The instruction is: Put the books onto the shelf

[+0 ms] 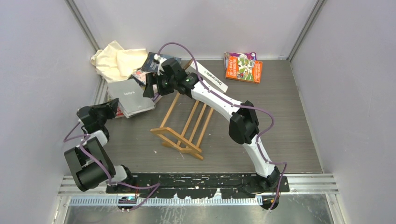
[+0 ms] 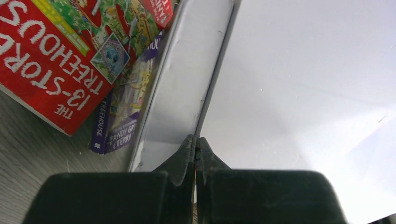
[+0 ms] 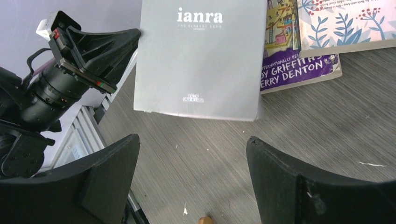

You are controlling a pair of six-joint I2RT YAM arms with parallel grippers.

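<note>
A grey file marked "ianra (image 1: 130,97)" is held tilted up at the far left by my left gripper, above several books. At its left edge my left gripper (image 1: 116,102) is shut; in the left wrist view its tips meet the seam beside the file's pale spine (image 2: 187,79), and only the cover's thin edge is between them. My right gripper stands open and empty above the file's right side. Beneath the file are a red treehouse book (image 2: 51,65) and a purple one (image 3: 301,72). A pink floral book (image 3: 350,23) lies beside it. A white book marked "Decorate (image 1: 210,77)" rests at the back end of the wooden rack (image 1: 180,135).
Cream cloth (image 1: 119,63) is heaped in the back left corner, next to a dark book (image 1: 163,59). Orange and purple books (image 1: 243,67) lie stacked at the back right. The floor right of the rack is bare apart from the right arm crossing it.
</note>
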